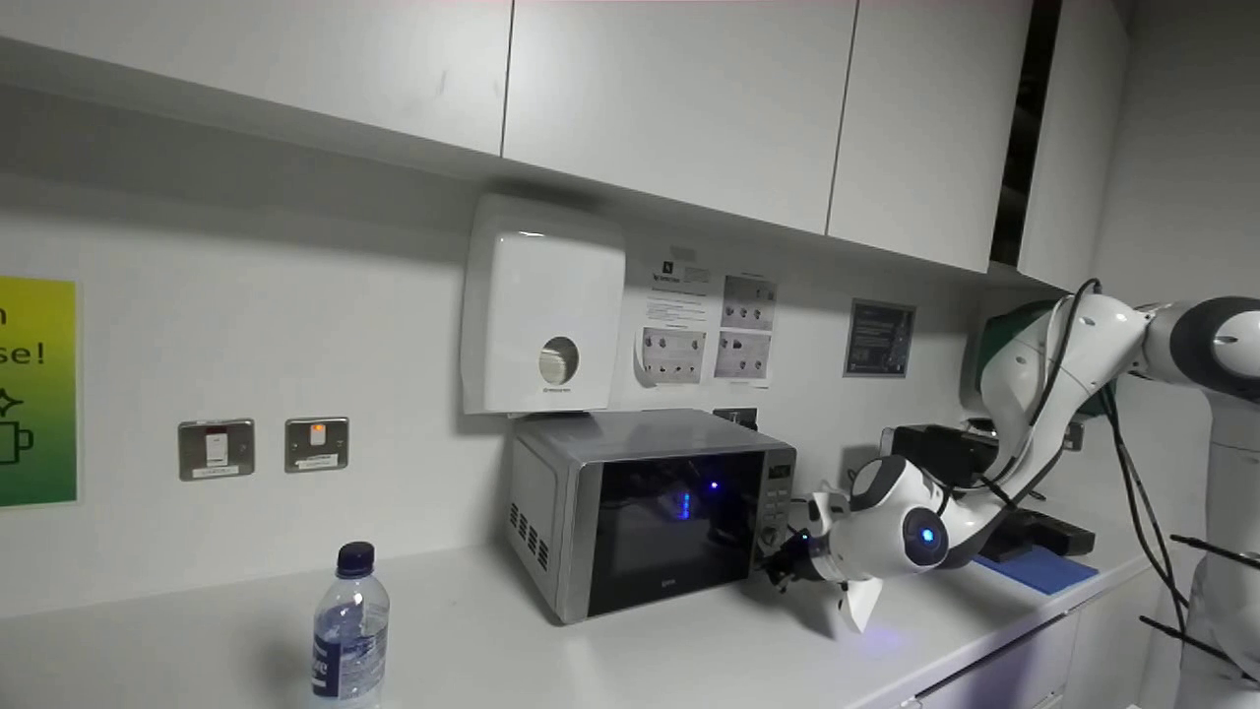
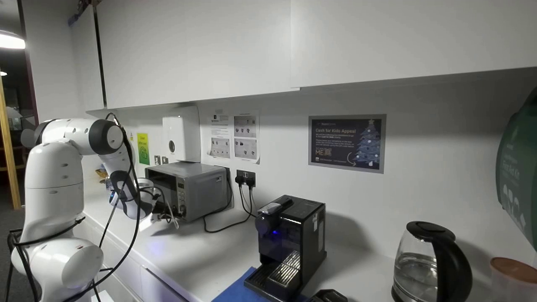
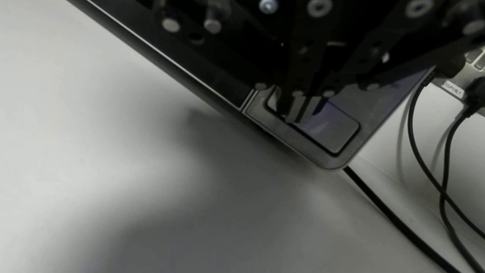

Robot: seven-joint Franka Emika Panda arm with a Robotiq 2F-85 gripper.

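Observation:
A silver microwave [image 1: 638, 435] with a dark glass door [image 1: 673, 532] stands on the counter, its door shut. In the wrist view my gripper is shut with nothing showing between its fingers. The fingertips lie over the large button [image 3: 336, 132] at the bottom of the microwave's control panel [image 3: 379, 102]. From the wrist view I cannot tell whether they touch it. In exterior view 1 the gripper is low, by the right end of the microwave's front. Exterior view 2 has the microwave [image 2: 206, 188] partly behind the arm [image 2: 121, 176].
A water bottle [image 1: 350, 632] stands at the counter's left. On the right are a black coffee machine [image 2: 292, 246] and a glass kettle [image 2: 428, 261]. Power cables [image 2: 229, 226] trail behind the microwave. The counter in front of it is clear.

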